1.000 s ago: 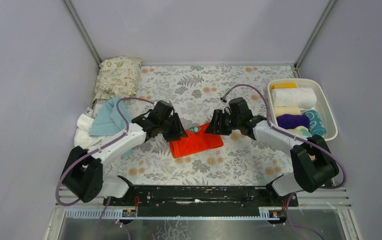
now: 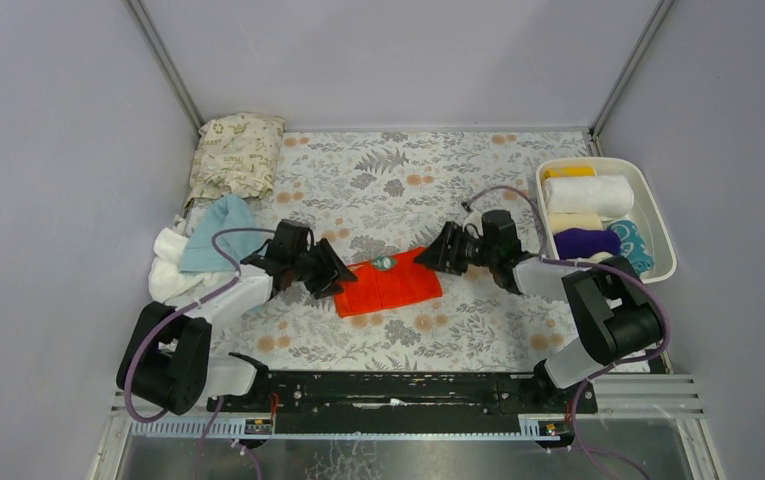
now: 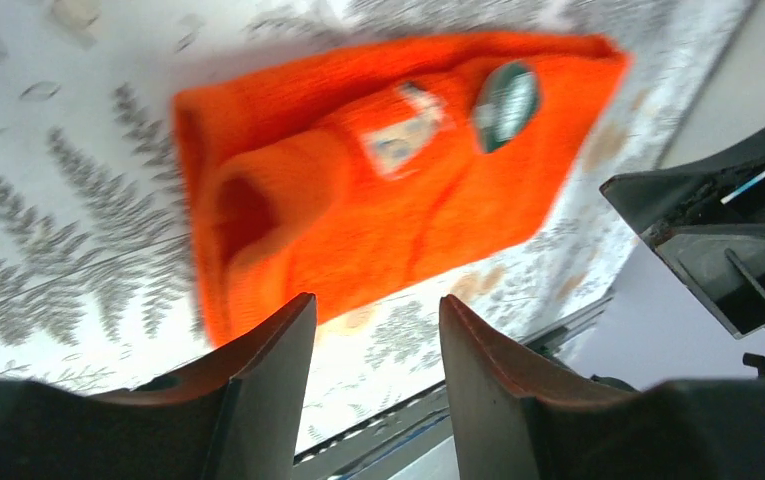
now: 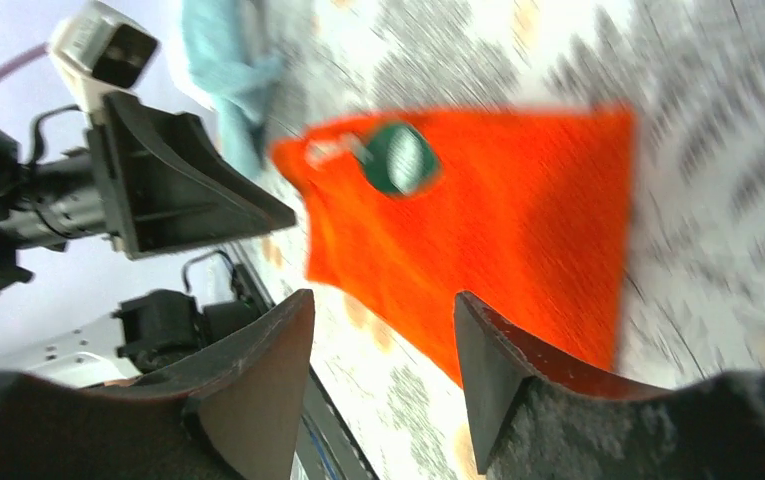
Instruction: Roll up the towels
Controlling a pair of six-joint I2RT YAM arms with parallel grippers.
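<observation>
An orange-red towel [image 2: 390,289] lies folded on the patterned table, a dark green round patch [image 3: 506,106] showing along its far edge. In the left wrist view its left end has a raised, loosely curled fold [image 3: 276,195]. My left gripper [image 2: 341,278] is at the towel's left end, its fingers [image 3: 276,370] parted with no cloth between them. At the right end stands my right gripper [image 2: 432,261], open and empty; its fingers [image 4: 276,345] are spread wide in the right wrist view.
A white bin [image 2: 664,236] at the right holds several rolled towels. A light blue cloth [image 2: 220,236], a white cloth [image 2: 167,268] and a patterned cushion [image 2: 238,155] lie at the left. Behind the orange-red towel, the table [image 2: 398,170] is clear.
My left gripper has shifted left and toward the near side. The right gripper has tilted and stays near the towel's right end. The towel has slid slightly left.
</observation>
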